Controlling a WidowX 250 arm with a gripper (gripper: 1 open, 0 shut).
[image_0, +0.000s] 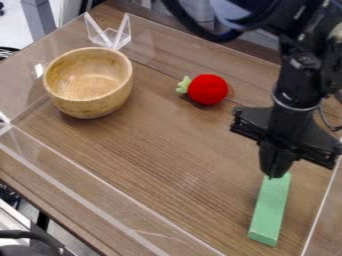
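A black robot gripper (278, 158) reaches down from the top right, low over the upper end of a mint-green rectangular bar (267, 215) that lies on the wooden table at the lower right. The gripper looks shut, with nothing visible between its fingertips; whether the tips touch the bar cannot be told. A red tomato (209, 89) with a green stem sits at the upper middle, and a tan wooden bowl (87, 82) stands at the upper left.
The middle and lower left of the table (127, 170) are bare. The table's left edge runs diagonally, with dark parts beyond it at the bottom left corner.
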